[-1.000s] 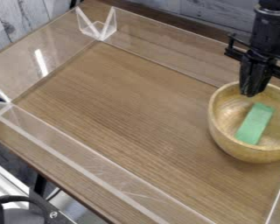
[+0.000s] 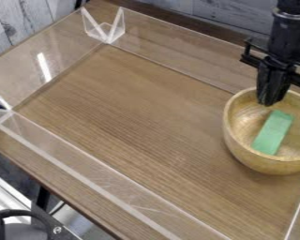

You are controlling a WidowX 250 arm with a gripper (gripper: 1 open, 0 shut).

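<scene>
The black gripper (image 2: 268, 73) hangs at the right edge, shut, over the back rim of a wooden bowl (image 2: 246, 150). Nothing shows between its fingers. A green block (image 2: 273, 133) lies inside the bowl, below the gripper.
The wooden tabletop (image 2: 115, 122) is clear across the middle and left. A clear plastic piece (image 2: 104, 27) stands near the back edge. A dark cable or fitting (image 2: 22, 223) is at the bottom left corner.
The gripper has shifted very slightly; the bowl and green block look the same.
</scene>
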